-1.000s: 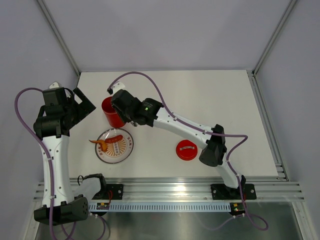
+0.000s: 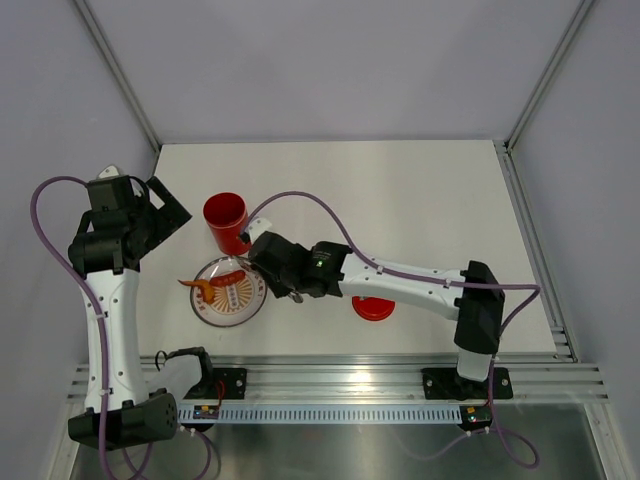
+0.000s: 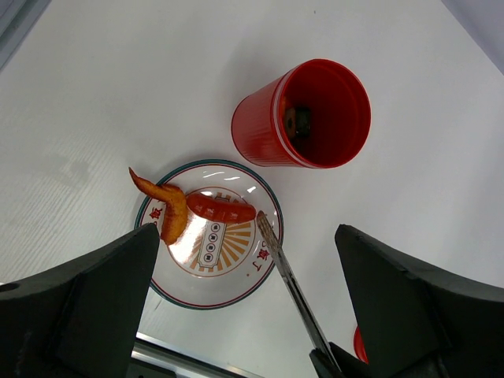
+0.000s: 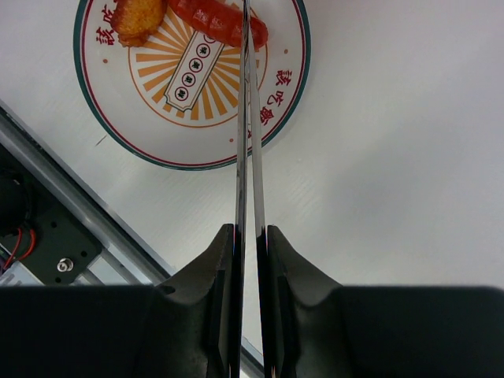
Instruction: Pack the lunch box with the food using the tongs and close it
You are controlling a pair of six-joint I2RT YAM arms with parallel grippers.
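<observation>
A white patterned plate holds a fried piece and a sausage on the left of the table. Behind it stands a red container, with small dark items inside. My left gripper is open and empty, raised at the left. My right gripper is shut on a pair of long metal tongs, whose tips are over or at the sausage; contact is unclear.
A red lid lies at the front middle, partly under my right arm. The back and right of the table are clear. A metal rail runs along the front edge.
My right arm has swung from over the red container forward to the plate, carrying the tongs. The left arm, plate and container look unmoved.
</observation>
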